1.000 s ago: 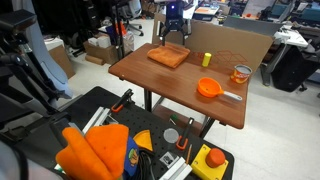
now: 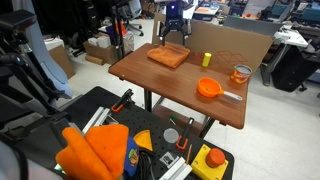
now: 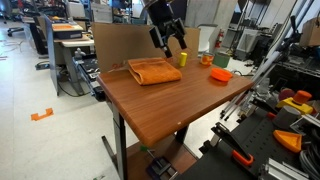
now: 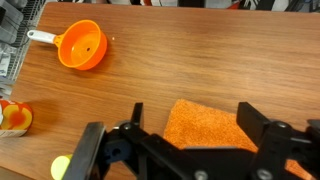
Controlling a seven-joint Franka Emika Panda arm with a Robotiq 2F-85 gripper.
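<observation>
Above the table, my gripper hangs open, its two fingers well apart and nothing between them. Beneath it in the wrist view lies an orange cloth [image 4: 195, 127], flat on the wood and partly covered by the gripper. From the side, the folded cloth [image 3: 153, 72] rests toward the back of the table, with the gripper [image 3: 174, 50] above it and apart from it. In the first exterior view the cloth [image 2: 168, 54] sits at the table's back left.
An orange bowl with a pale handle [image 2: 209, 87] stands on the right of the wooden table [image 2: 150, 75]. Behind it are a yellow cylinder [image 2: 207, 59] and an orange-and-white can [image 2: 240, 74]. A low panel [image 2: 228, 45] borders the back. The table's front middle is clear.
</observation>
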